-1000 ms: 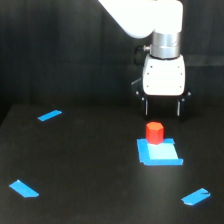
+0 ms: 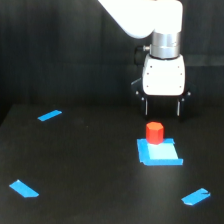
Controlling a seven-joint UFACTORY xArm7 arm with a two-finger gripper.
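Observation:
A small red block (image 2: 154, 131) sits at the back edge of a white square patch bordered with blue tape (image 2: 174, 161), right of the middle of the table. Above and slightly behind it hangs my gripper (image 2: 163, 107), pointing down from the white arm. Its dark fingers stand wide apart, so it is open, and I see nothing between them. A gap shows between the fingertips and the block.
Strips of blue tape lie flat on the dark table: one at the back left (image 2: 50, 115), one at the front left (image 2: 23, 188) and one at the front right (image 2: 196, 197). The table's left and middle are otherwise clear.

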